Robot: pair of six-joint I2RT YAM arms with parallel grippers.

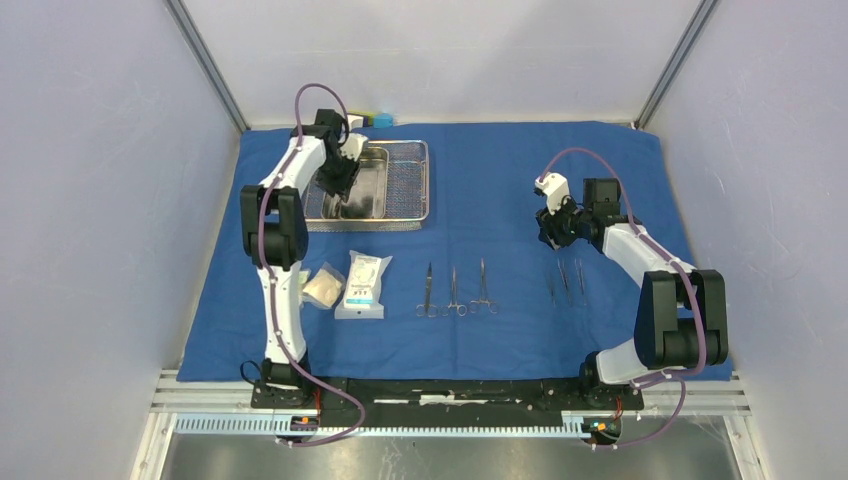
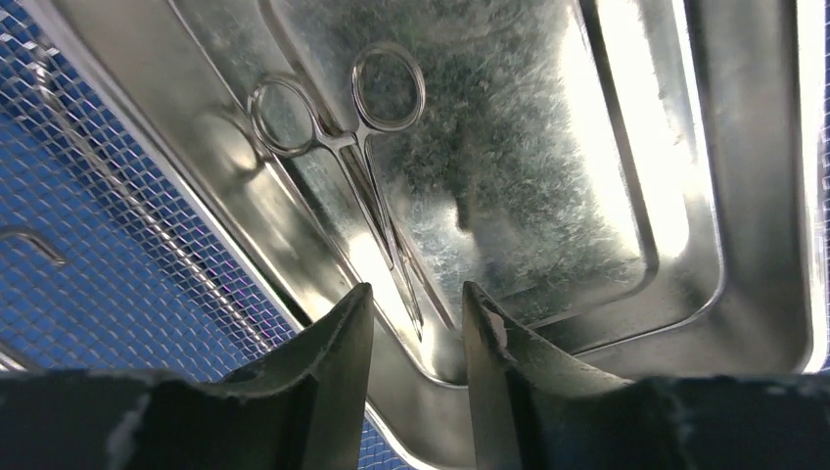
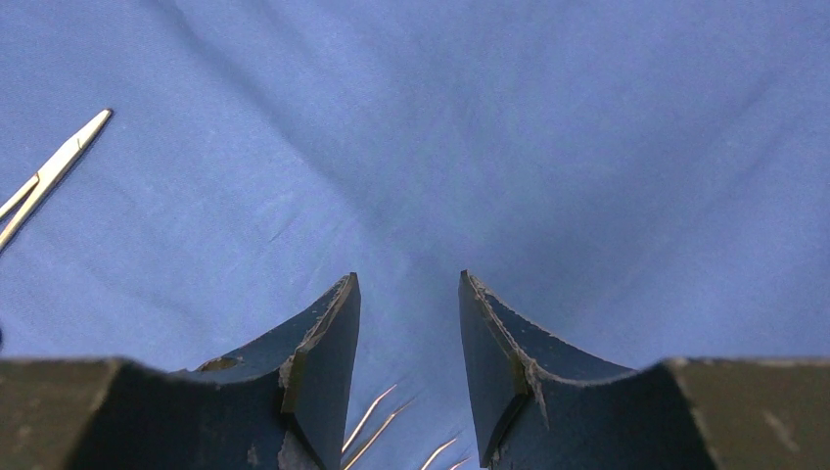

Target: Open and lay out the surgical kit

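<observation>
In the left wrist view, a ring-handled forceps [image 2: 367, 132] lies along one inner side of the steel tray [image 2: 529, 147], its tip pointing at my left gripper. That gripper is open above the tray, nothing between its fingers. In the top view the steel tray [image 1: 371, 190] sits inside a wire mesh basket [image 1: 408, 180] at the back left. My right gripper [image 1: 550, 240] hovers open and empty over bare cloth. In front of it lie several thin tweezer-like instruments [image 1: 571, 280]. Scissors [image 1: 429, 292] and two ring-handled clamps [image 1: 455, 297] form a row at the front middle.
A white labelled packet [image 1: 363, 285] and a bag with pale contents [image 1: 324, 287] lie in front of the basket. A blue and yellow item [image 1: 378, 119] is behind it. Blue cloth [image 1: 490, 190] is clear between basket and right arm.
</observation>
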